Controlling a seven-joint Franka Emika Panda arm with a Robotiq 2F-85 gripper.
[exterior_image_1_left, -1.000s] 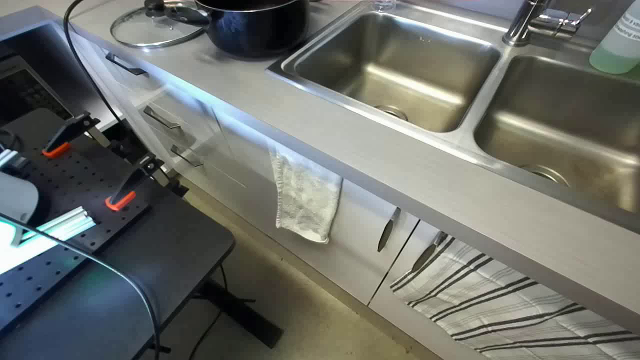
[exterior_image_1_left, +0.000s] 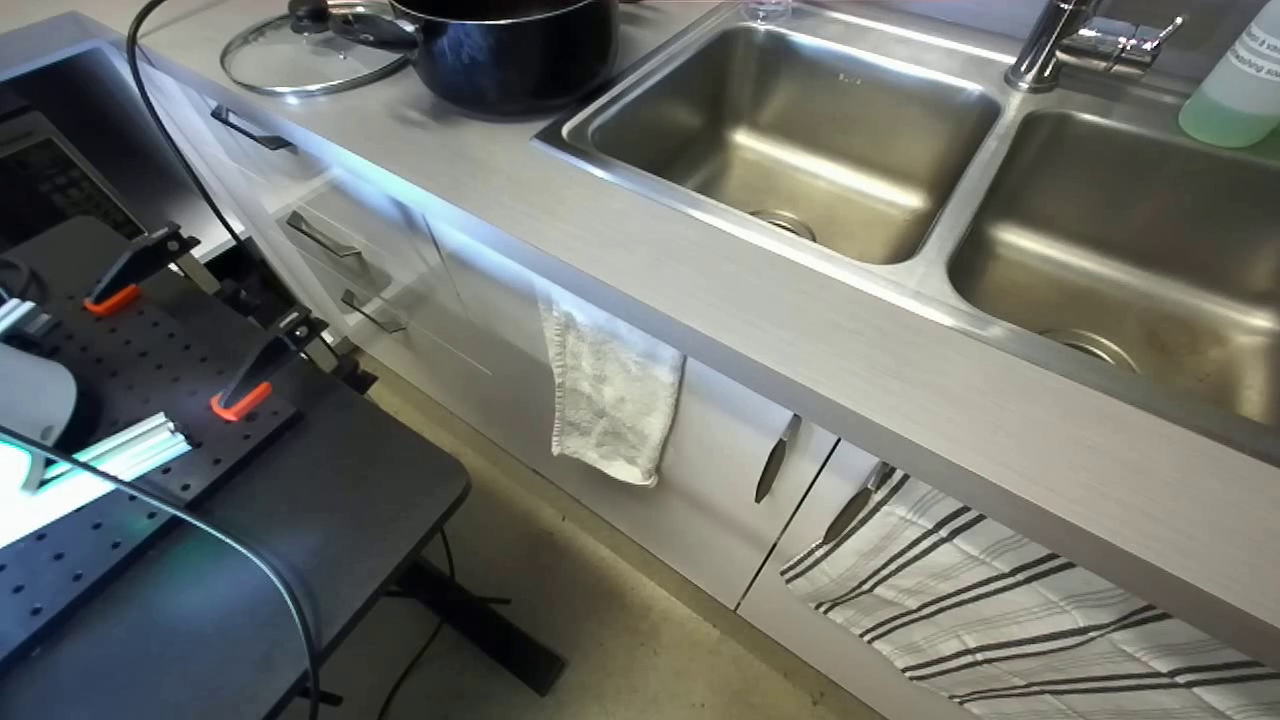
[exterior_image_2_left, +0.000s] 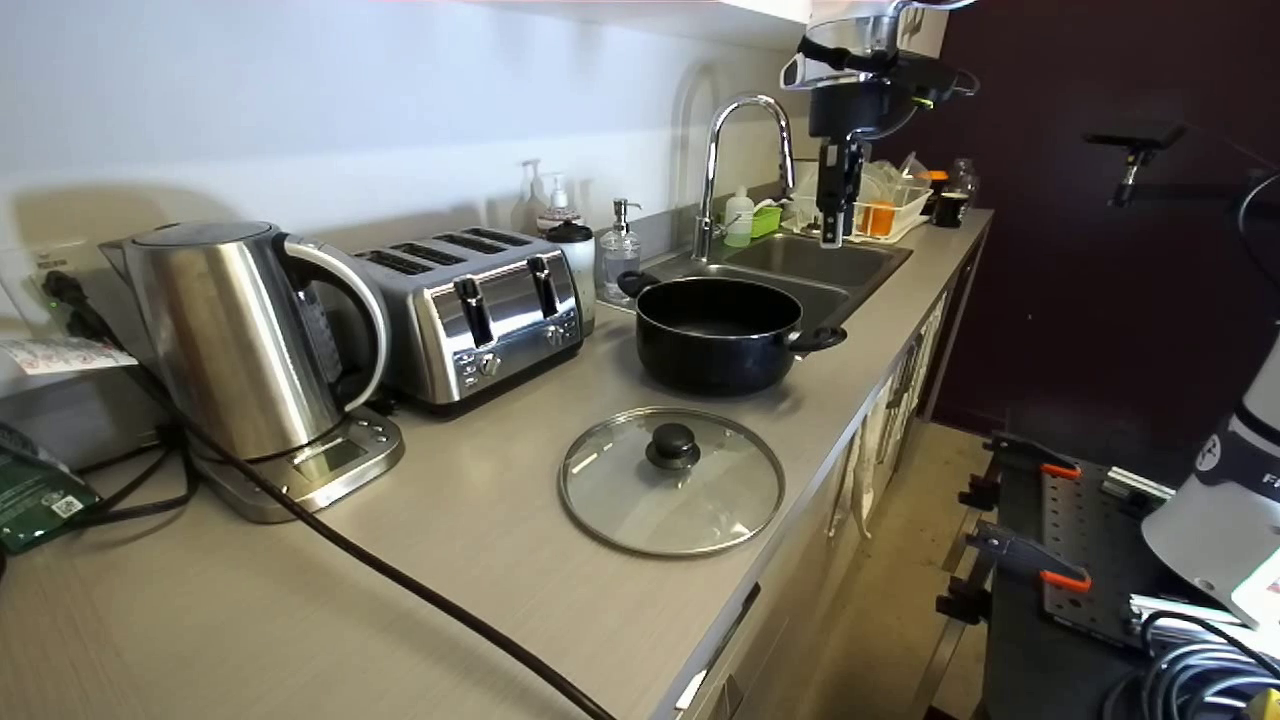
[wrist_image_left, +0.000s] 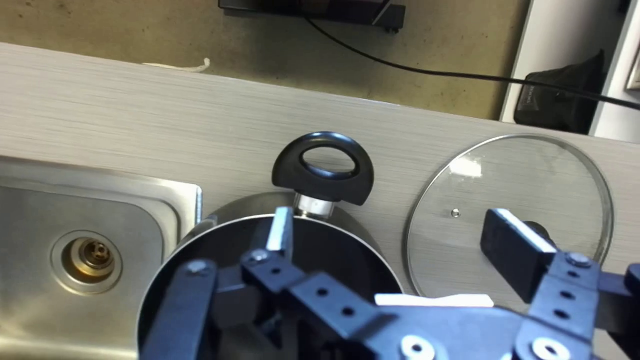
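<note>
A black pot (exterior_image_2_left: 716, 343) stands uncovered on the counter beside the sink, empty as far as its inside shows. Its glass lid (exterior_image_2_left: 618, 498), with a black knob, lies flat on the counter near the front edge. High over the counter, well above the pot's rim, my gripper (exterior_image_2_left: 833, 238) points down. From the wrist, the gripper is open, its fingers wide apart and nothing between them. One finger overlaps the pot (wrist_image_left: 252, 240) in that view, while the other covers part of the lid (wrist_image_left: 492, 174) and its knob. The gripper is outside exterior view 1.
A kettle (exterior_image_2_left: 222, 348) and a toaster (exterior_image_2_left: 510, 324) stand along the wall. The double sink (exterior_image_1_left: 768, 144) with its tall faucet (exterior_image_2_left: 780, 132) lies beyond the pot. A black cable (exterior_image_2_left: 396, 576) crosses the near counter. Bare counter (exterior_image_1_left: 672, 252) runs in front of the sink.
</note>
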